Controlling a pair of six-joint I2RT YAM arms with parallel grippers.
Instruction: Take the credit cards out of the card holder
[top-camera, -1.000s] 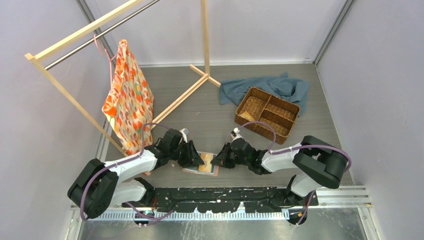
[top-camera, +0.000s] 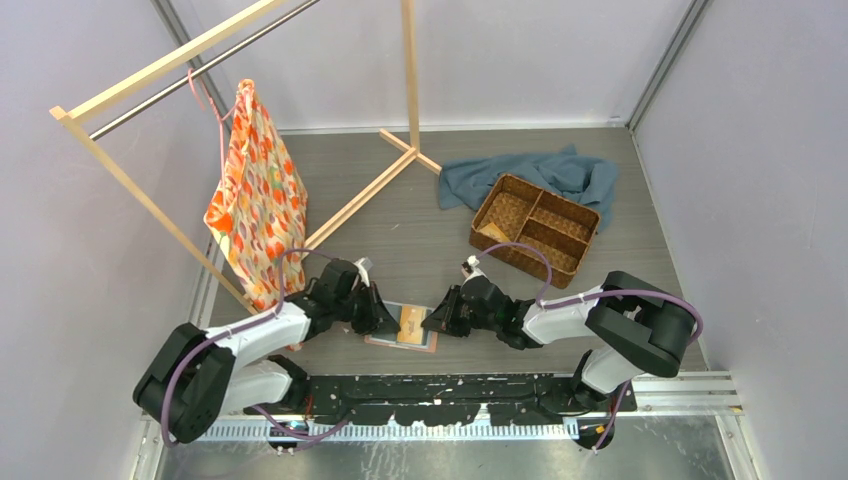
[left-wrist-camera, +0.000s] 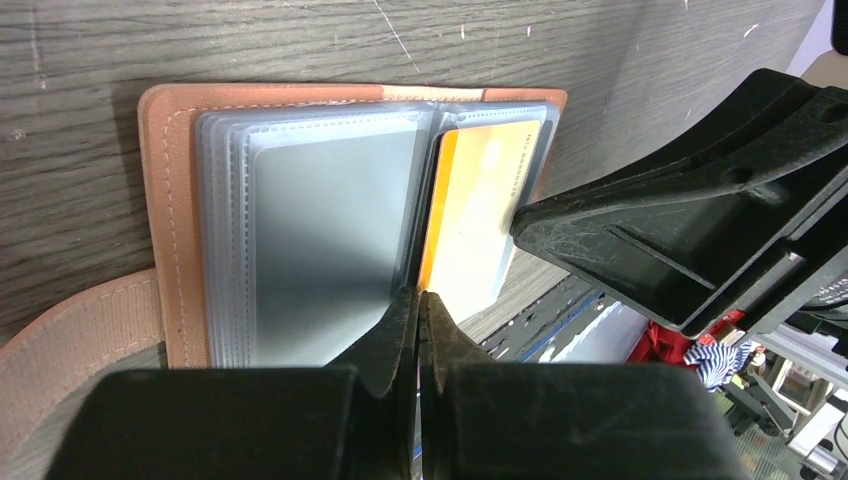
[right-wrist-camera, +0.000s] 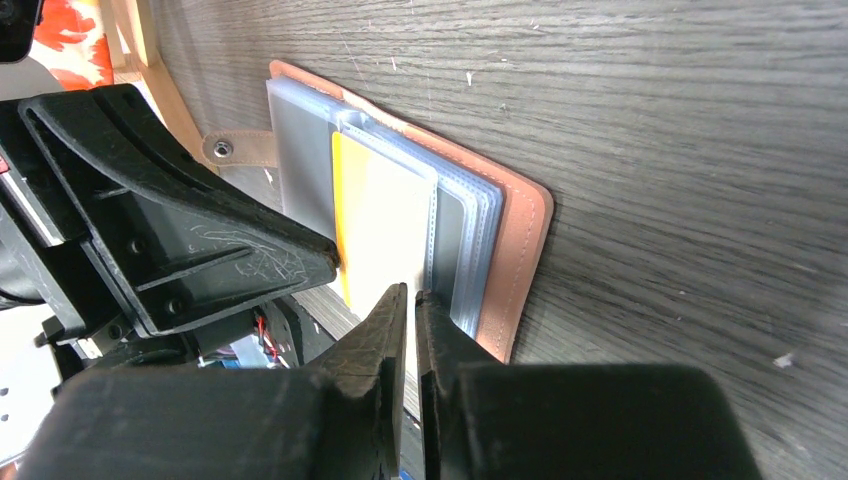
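The pink-tan card holder (left-wrist-camera: 176, 220) lies open on the table between my grippers, its clear sleeves (left-wrist-camera: 310, 220) showing. A yellow card (left-wrist-camera: 480, 190) (right-wrist-camera: 378, 210) sits in one sleeve. My left gripper is shut, its tips at the card's left edge, no card seen between them. My right gripper is at the card's other edge, its fingertips close together with a slim gap; whether anything is between them is hard to tell.
A wicker basket (top-camera: 560, 262) and a teal cloth (top-camera: 460, 180) lie at the back right. A wooden frame (top-camera: 365, 195) with a hanging patterned bag (top-camera: 255, 200) stands at the left. The table's middle is otherwise clear.
My left gripper has shifted very slightly at the card holder. The right arm looks unchanged in the top view.
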